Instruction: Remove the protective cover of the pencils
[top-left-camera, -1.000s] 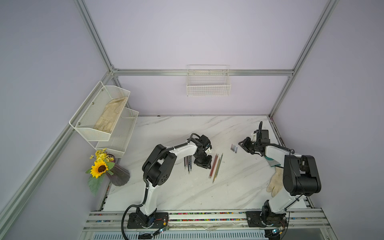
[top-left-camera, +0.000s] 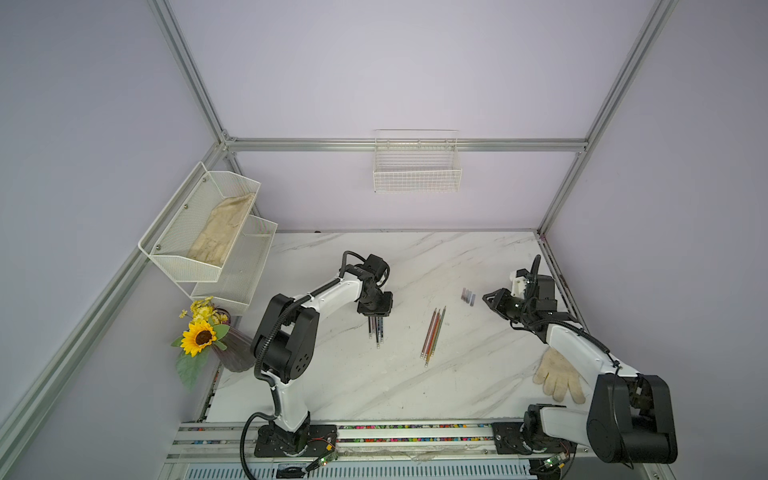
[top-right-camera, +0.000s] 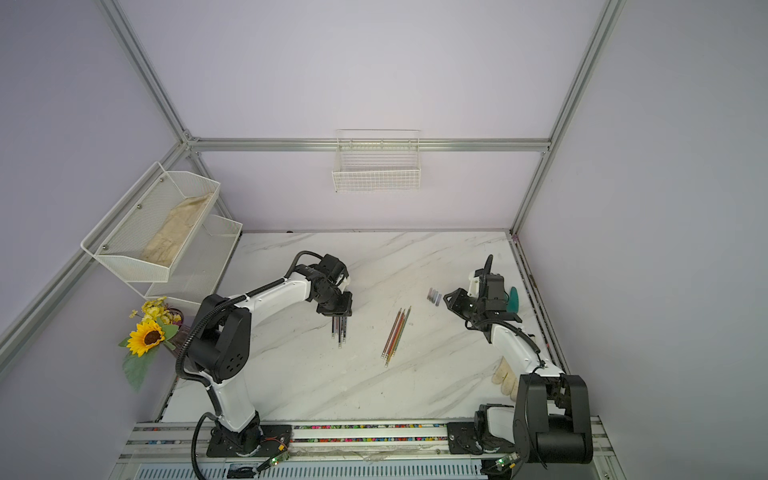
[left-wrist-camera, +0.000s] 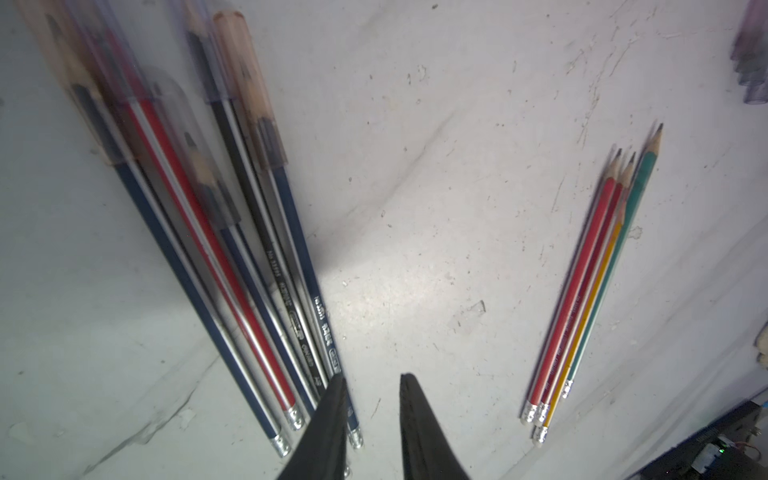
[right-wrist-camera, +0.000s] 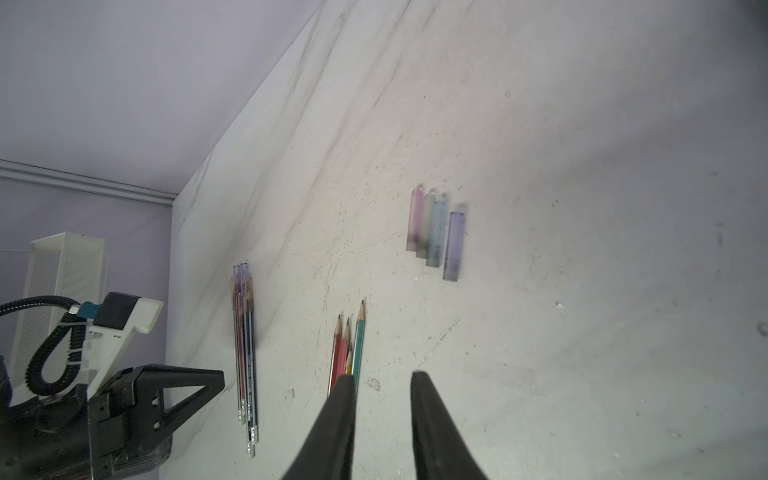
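Several pencils wearing clear plastic covers (left-wrist-camera: 254, 96) lie side by side at the left of the left wrist view, among them a red pencil (left-wrist-camera: 209, 240). To their right rests a loose bundle of bare pencils (left-wrist-camera: 590, 292), red, yellow and green, with tips exposed. Removed covers (right-wrist-camera: 453, 246), several and tinted, sit in a row on the table in the right wrist view. My left gripper is above the covered pencils, its fingers apart with nothing between them. Off to the right of the loose covers, my right gripper is also open and empty.
A work glove (top-left-camera: 559, 375) lies by the right arm. At the left stand a flower vase (top-left-camera: 234, 352) and a white wire shelf (top-left-camera: 240, 276) on the wall. The front middle of the marble table (top-left-camera: 400, 396) is bare.
My left gripper has moved left and slightly back, from beside the bare pencils to over the covered ones. The right arm has swung right and forward, a little farther from the loose covers.
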